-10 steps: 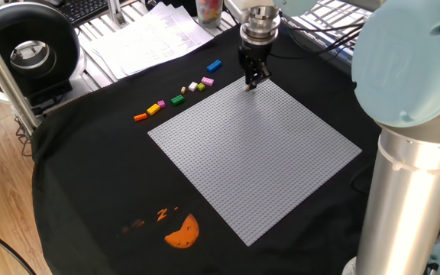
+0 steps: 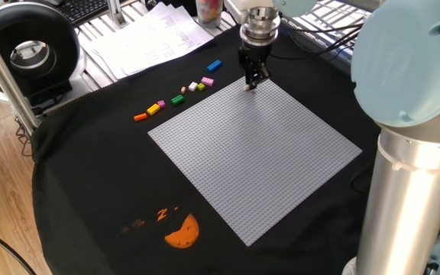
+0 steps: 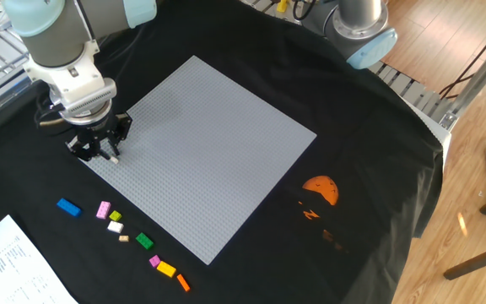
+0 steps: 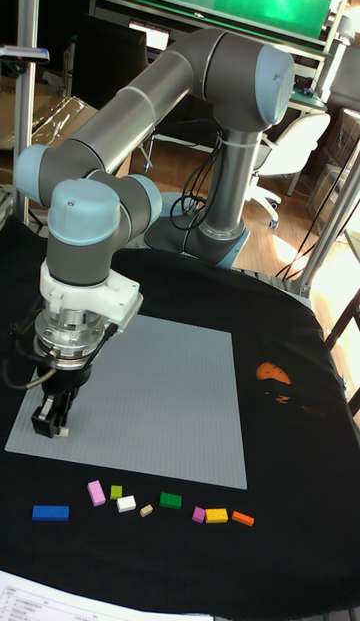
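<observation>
The gripper [image 3: 101,150] is low over one corner of the grey baseplate [image 3: 209,152], its black fingers pointing down. At the fingertips a small pale bit [image 3: 114,160] shows; whether it is a brick or part of the fingers is unclear. The same corner appears in exterior view 3, where the gripper [image 4: 52,424] is close above or touching the plate [image 4: 160,408]. How far apart the fingers stand cannot be made out. Beside the plate lie loose bricks: blue [image 4: 50,512], pink [image 4: 97,493], lime [image 4: 116,492], white [image 4: 127,504], tan [image 4: 146,510], green [image 4: 170,500], purple [image 4: 198,514], yellow [image 4: 216,515] and orange [image 4: 243,519].
Black cloth [image 2: 90,176] covers the table, with an orange print [image 2: 182,231] on it. Papers [image 2: 147,38] and a clear cup [image 2: 208,11] are at the back in exterior view 1. Most of the baseplate is bare.
</observation>
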